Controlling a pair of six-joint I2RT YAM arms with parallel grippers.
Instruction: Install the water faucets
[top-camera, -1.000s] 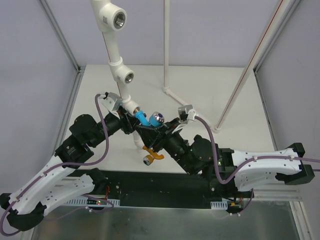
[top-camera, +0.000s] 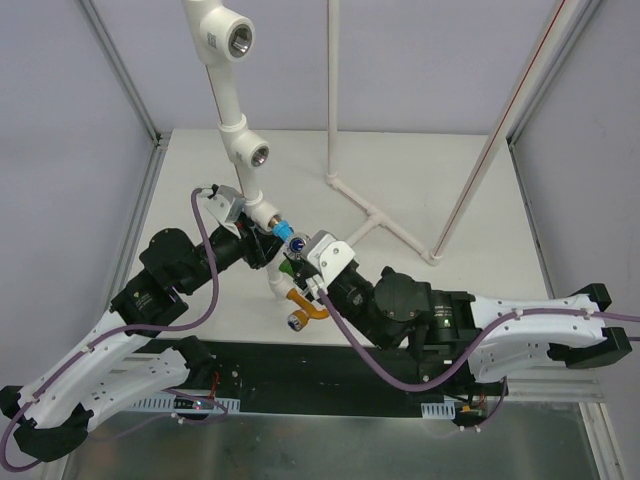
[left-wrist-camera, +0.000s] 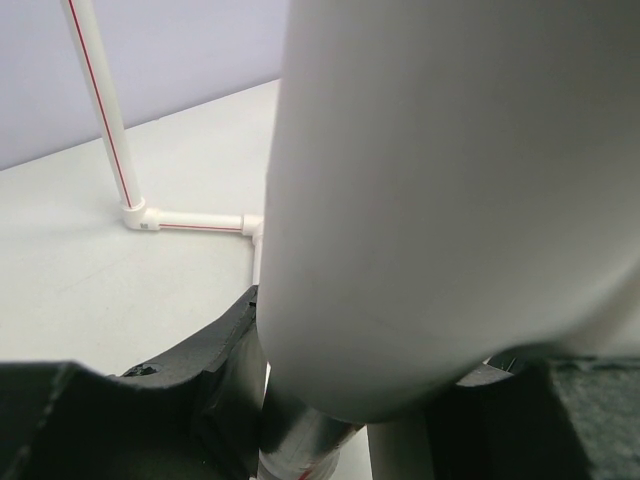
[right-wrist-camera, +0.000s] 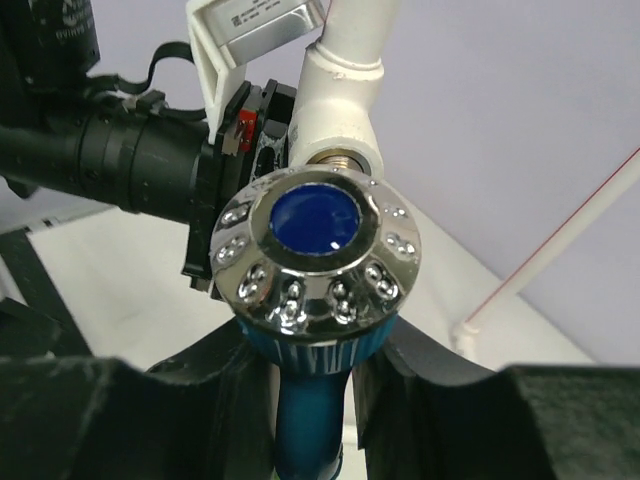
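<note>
A blue faucet (top-camera: 282, 230) sits with its threaded end at the opening of the third fitting down the white pipe (top-camera: 240, 140). Its chrome knob with a blue cap (right-wrist-camera: 315, 220) faces the right wrist camera. My right gripper has a finger on each side of the blue body, with narrow gaps showing, so it is open around it. My left gripper (top-camera: 268, 247) is shut on the white pipe (left-wrist-camera: 430, 200) beside that fitting. An orange faucet (top-camera: 313, 308) is below both grippers, and a bit of green (top-camera: 288, 268) shows beside the right gripper.
Two higher fittings on the pipe have empty openings (top-camera: 240, 40). A thin white pipe frame (top-camera: 375, 215) stands on the white board to the right. Both arms crowd close together at the faucet; the board's right side is clear except for the white pipe frame.
The blue faucet's knob has swung left and slightly down. My right gripper has turned and shifted right and back around it, uncovering the green part. The left arm stays still.
</note>
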